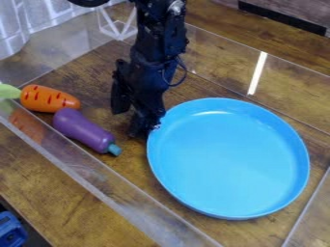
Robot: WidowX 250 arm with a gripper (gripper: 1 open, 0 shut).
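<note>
My black gripper [137, 104] hangs low over the wooden table, between the blue plate and the vegetables; whether its fingers are open or shut is hard to make out. The round blue plate [227, 154] fills the right front. A purple eggplant-like toy [85, 129] lies left of the gripper, tilted toward the plate. An orange carrot [46, 98] with a pale green top lies at the far left.
Bare wood [264, 48] is free behind and right of the plate. Clear plastic walls edge the workspace at the left and front. A small blue object [11, 232] sits at the bottom left corner.
</note>
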